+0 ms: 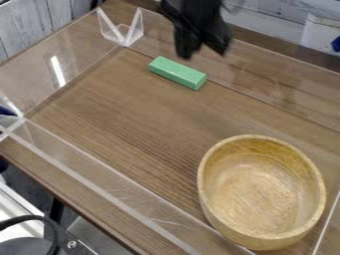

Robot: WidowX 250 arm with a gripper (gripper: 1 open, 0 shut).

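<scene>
A green block lies on the wooden table, toward the back. Above and just behind it, the dark gripper is raised at the top edge of the camera view, blurred, so its fingertips and whatever is between them are unclear. A round beige bowl sits at the front right.
A small clear plastic piece stands at the back left. Clear strips run along the left side of the table, and dark items with a cable lie at the bottom left. The middle of the table is bare.
</scene>
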